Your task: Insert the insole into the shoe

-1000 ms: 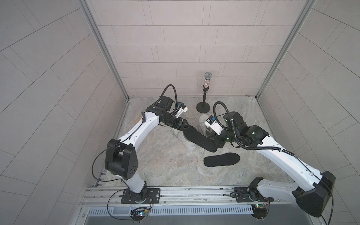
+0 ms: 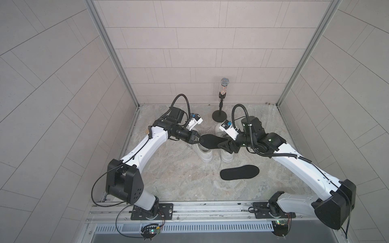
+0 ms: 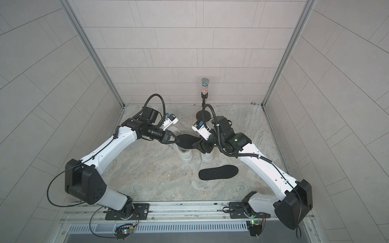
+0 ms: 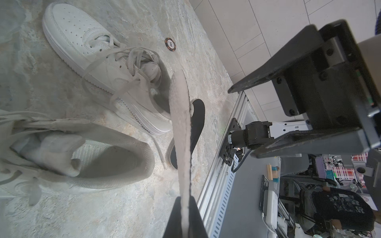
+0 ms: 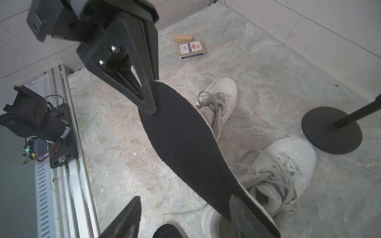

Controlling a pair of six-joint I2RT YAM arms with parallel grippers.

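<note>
My left gripper is shut on the broad end of a black insole, which it holds above the shoes. In the left wrist view the insole appears nearly edge-on, its pale underside showing. My right gripper is open beside the insole's far end; its fingers stand apart with no insole between them. Two white laced shoes rest on the table: the nearer shoe shows its open collar, and the other shoe lies beyond it. From above, arms and insole partly cover both.
A second black insole lies flat in front of the shoes. Behind them stands a microphone on a round black base. A small card box and a poker chip are on the table. The front left of the table is clear.
The insole's right end has swung toward the back, so it now lies more level across the top left view. My right gripper has moved back and slightly left. My left gripper stays nearly in place.
</note>
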